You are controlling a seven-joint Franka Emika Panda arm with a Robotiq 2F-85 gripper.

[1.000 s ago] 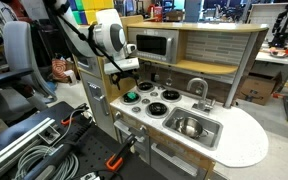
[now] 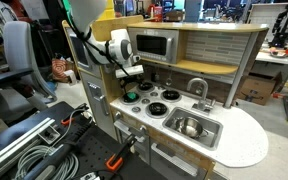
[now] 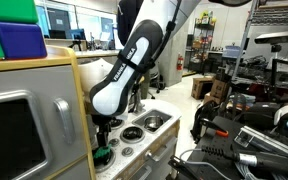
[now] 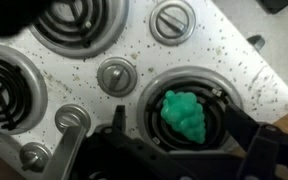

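Observation:
A bumpy green object [image 4: 184, 115] lies on a black coil burner with a silver pan, in the wrist view. It also shows as a small green patch [image 2: 131, 97] on the left front burner of the stove in exterior view 1. Above the stove my gripper is open, its dark fingers spread at the lower left and lower right of the wrist view. The green object sits ahead of the gap between them, with no finger seen touching it. Exterior view 2 shows the white wrist [image 3: 109, 95] over the stove's near end.
A microwave [image 2: 156, 46] and wooden shelf stand behind and above the stove. Other burners and several knobs lie close by. A sink [image 2: 191, 124] with a metal bowl and faucet [image 2: 202, 95] is to the right, with clear white counter [image 2: 242, 142] beyond.
The arm has shifted right and down toward the stove in exterior view 1. The green object stays on its burner.

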